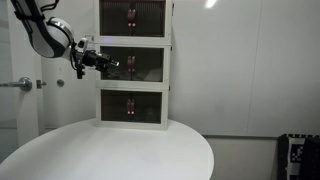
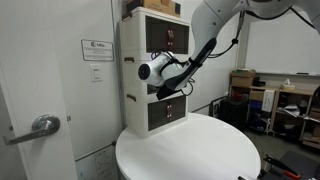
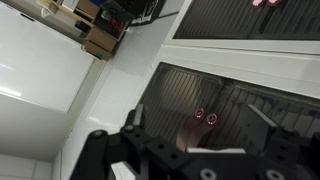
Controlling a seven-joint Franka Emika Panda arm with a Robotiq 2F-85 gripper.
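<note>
A white cabinet of stacked sections with dark ribbed doors and reddish handles stands at the table's back edge. In exterior view 1, my gripper overlaps the middle section's left door. Exterior view 2 shows the gripper in front of the cabinet, above the table. From the wrist, the two dark fingers stand well apart, so the gripper is open, with nothing visible between them. Beyond them are dark ribbed doors with round red handles. The lower handle area is partly hidden by the gripper body.
The white round table is bare. A door with a metal handle is at the left in exterior view 2. Shelves with boxes stand farther back at the right.
</note>
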